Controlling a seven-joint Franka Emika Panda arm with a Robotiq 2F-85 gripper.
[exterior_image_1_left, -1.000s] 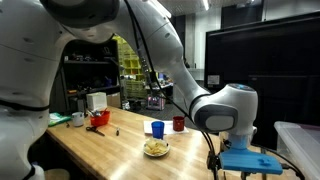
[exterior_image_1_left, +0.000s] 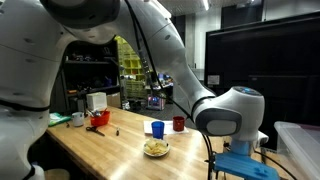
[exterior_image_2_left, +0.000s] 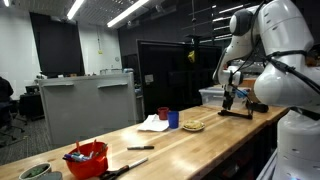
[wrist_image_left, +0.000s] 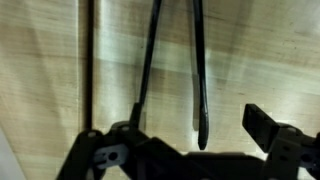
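My gripper stands open over the wooden table in the wrist view. Two thin dark rods (wrist_image_left: 202, 75) run down between its fingers, their lower ends near the gripper; neither is gripped. They look like parts of one black object, though the wrist view cuts off their far ends. In exterior view 2 the gripper (exterior_image_2_left: 232, 104) hangs low at the table's far right, above a dark flat object (exterior_image_2_left: 236, 115). The blue part of the arm (exterior_image_1_left: 247, 166) hides the fingertips in exterior view 1.
A yellow-filled bowl (exterior_image_1_left: 156, 147), blue cup (exterior_image_1_left: 158, 130), red cup (exterior_image_1_left: 179, 124) and white cloth (exterior_image_2_left: 153, 123) are on the table. A red basket (exterior_image_2_left: 87, 158) and dark-handled tools (exterior_image_2_left: 125, 168) lie at the far end. Another dark bar (wrist_image_left: 85, 65) runs left of the rods.
The arm's end has turned slightly and come a little lower in exterior view 1. The bowl and cups stay where they were.
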